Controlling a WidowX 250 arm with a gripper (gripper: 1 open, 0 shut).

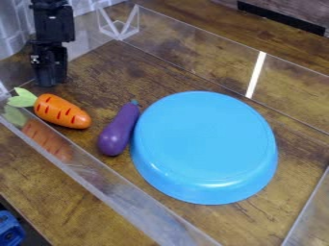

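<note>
The black gripper (49,60) hangs low at the far upper left, beside the clear wall of the bin; its fingers are dark, and whether they are open or shut is hard to make out. Below it lies an orange toy carrot (61,110) with pale green leaves. To the right of the carrot is a purple eggplant (117,132), lying lengthwise. A large blue upturned plate or lid (203,145) fills the middle right.
Clear plastic walls (96,183) border the wooden floor. The floor's upper middle (174,58) is bare. A small blue object (8,229) sits outside at the lower left.
</note>
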